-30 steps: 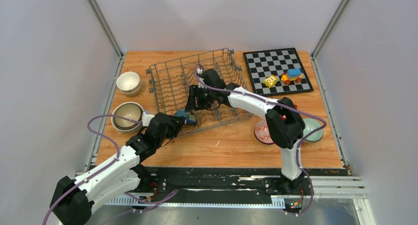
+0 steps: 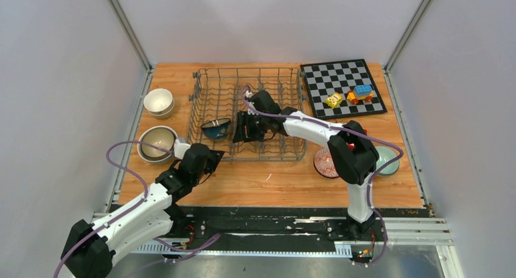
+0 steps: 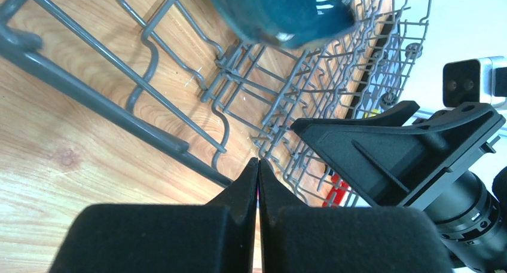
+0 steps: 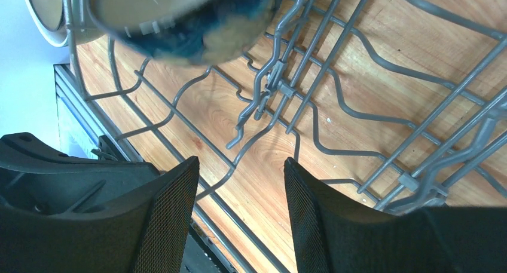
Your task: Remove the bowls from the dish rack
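The dark blue bowl (image 2: 214, 132) sits in the front left part of the wire dish rack (image 2: 202, 94). It lies clear of both grippers' fingers and is blurred in both wrist views. In the left wrist view, the blue bowl (image 3: 281, 16) is beyond the fingertips of my left gripper, shut with nothing between them. My right gripper stands open and empty over the rack's wires. In its view, the bowl's rim and pale inside (image 4: 158, 7) show at the top left.
Left of the rack stand a stack of white bowls (image 2: 159, 101) and a larger nested pair (image 2: 157, 143). A red patterned bowl (image 2: 325, 162) and a green bowl (image 2: 387, 160) are at right. The chessboard (image 2: 319, 90) bears toys. The front table strip is clear.
My left gripper closed at the front edge of the dish rack without getting hold of the blue bowl. The bowl has slipped out from the left gripper's fingers, moved left and rolled so its inside shows. The tilted rack has turned back square.
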